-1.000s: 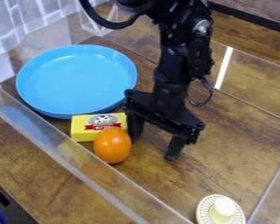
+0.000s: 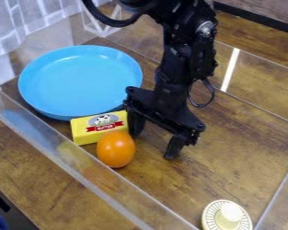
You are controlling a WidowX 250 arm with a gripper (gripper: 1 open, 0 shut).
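The black gripper (image 2: 157,135) is low over the wooden tabletop, with its two dark fingers spread apart, the left one at the right end of a yellow butter box (image 2: 96,128). An orange tomato-like object (image 2: 115,151) sits in front of the box, just left of the gripper. A blue plate (image 2: 76,76) lies behind the box at the upper left. Nothing clearly shows between the fingers.
A round cream-white lidded object (image 2: 226,216) lies at the bottom right. A clear transparent edge (image 2: 62,162) runs diagonally along the lower left. Bare wood (image 2: 243,135) is free to the right.
The gripper has shifted very slightly to the left and its fingers look a little lower or tilted. The butter box has turned slightly, its right end pushed back, and the blue plate has shifted very slightly; the other objects look unchanged.
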